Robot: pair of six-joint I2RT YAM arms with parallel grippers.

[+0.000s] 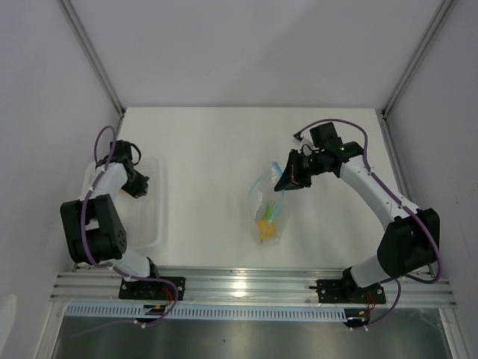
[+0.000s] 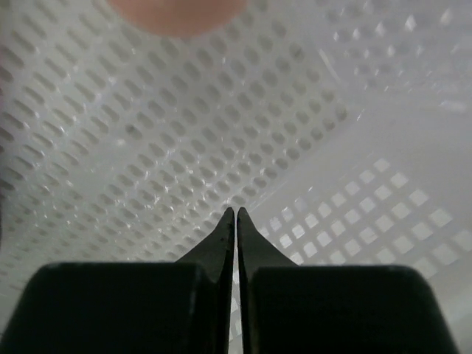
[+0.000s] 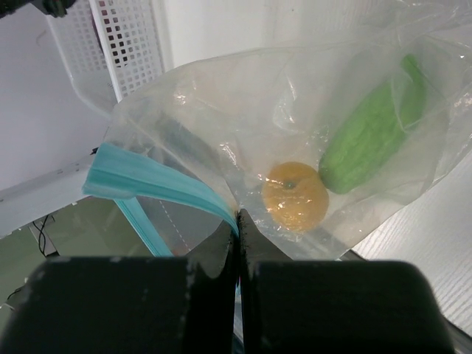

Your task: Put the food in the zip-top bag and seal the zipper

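Observation:
In the left wrist view the tips of my left gripper meet with nothing between them, over the white basket [image 2: 324, 151]. The pink egg [image 2: 177, 13] is cut off by the top edge of that view, clear of the fingers. My right gripper is shut on the blue zipper rim of the clear zip top bag [image 3: 228, 81]. The bag's mouth gapes to the left of that grip. Inside the bag lie an orange round food [image 3: 295, 195] and a green vegetable [image 3: 375, 129], side by side and touching.
The white basket stands at the left end of the white table [image 1: 209, 172], whose middle is bare between basket and bag. Grey walls rise at both sides and the back.

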